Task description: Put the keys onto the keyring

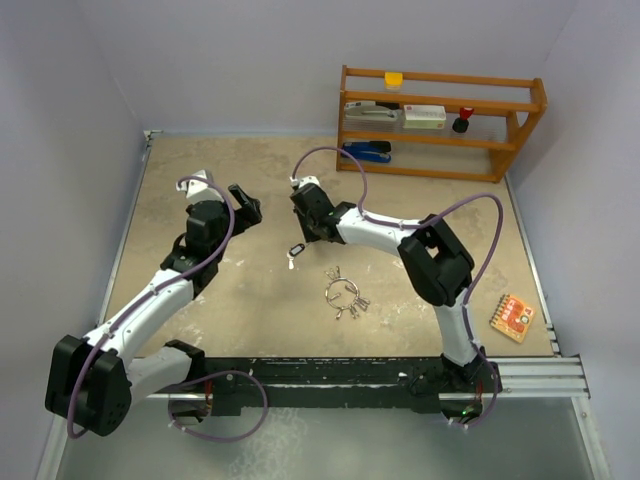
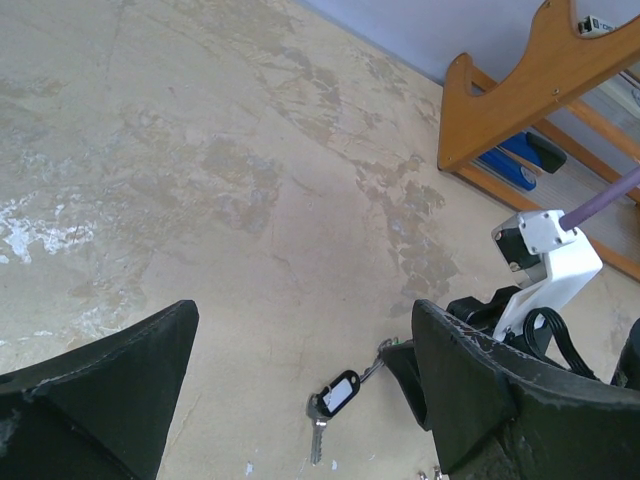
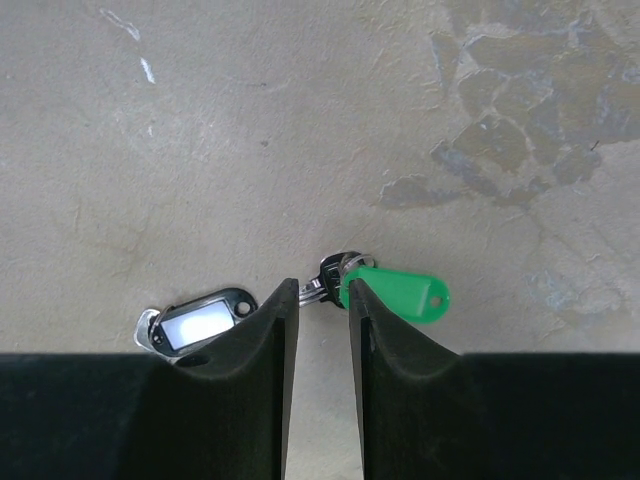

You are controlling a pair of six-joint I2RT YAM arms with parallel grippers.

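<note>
A black fob (image 1: 297,249) with a white label and a key (image 2: 317,440) on it lies on the table. Close to it in the right wrist view is a green-tagged key (image 3: 410,294), partly covered by a finger. My right gripper is just above the pair, a narrow gap between its fingertips; nothing is clearly gripped. To the left, my left gripper is part open and empty over the table. A large metal keyring (image 1: 328,291) with several keys around it rests nearer the front, below the right arm in the top view.
A wooden rack (image 1: 440,172) with a blue stapler (image 1: 368,151) and other items stands at the back. An orange notebook (image 1: 514,317) lies at the right edge. Bare table stretches across the front left.
</note>
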